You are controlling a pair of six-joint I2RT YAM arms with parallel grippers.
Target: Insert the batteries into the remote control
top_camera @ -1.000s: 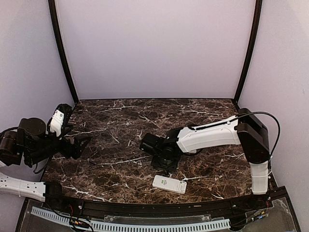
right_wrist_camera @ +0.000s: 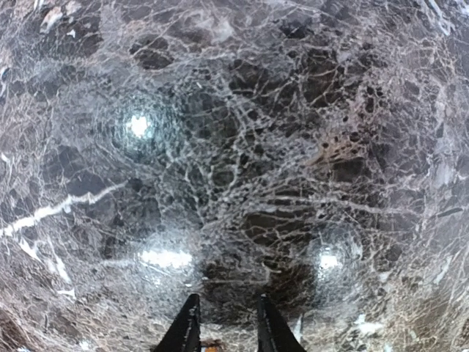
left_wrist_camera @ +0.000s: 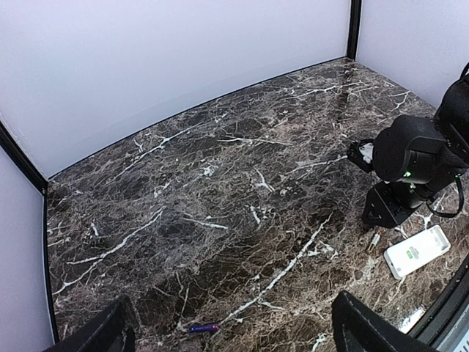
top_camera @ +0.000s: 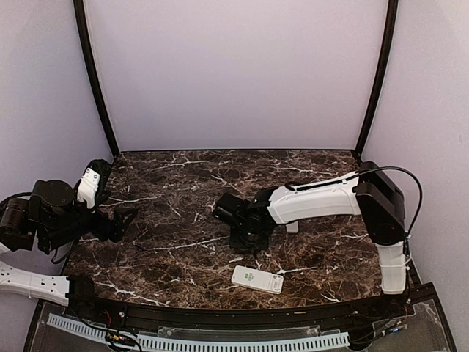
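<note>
The white remote control (top_camera: 257, 279) lies on the marble table near its front edge, also visible in the left wrist view. A small battery (left_wrist_camera: 373, 243) rests on the table beside the remote, just below my right gripper (top_camera: 245, 251). In the right wrist view, that gripper's fingers (right_wrist_camera: 187, 326) stand apart, with an orange bit of the battery (right_wrist_camera: 211, 349) at the bottom edge between them; they are not closed on it. Further left lies a purple battery (left_wrist_camera: 204, 328). My left gripper (top_camera: 127, 221) hovers over the left side, its fingers wide apart and empty.
A white piece (top_camera: 292, 228) lies partly hidden behind the right arm; what it is cannot be told. The table's back and middle left are clear. A dark rail (top_camera: 220, 312) runs along the front edge.
My right gripper has shifted slightly away from the remote, towards the back. The small battery beside it has come into sight. The left arm has hardly moved.
</note>
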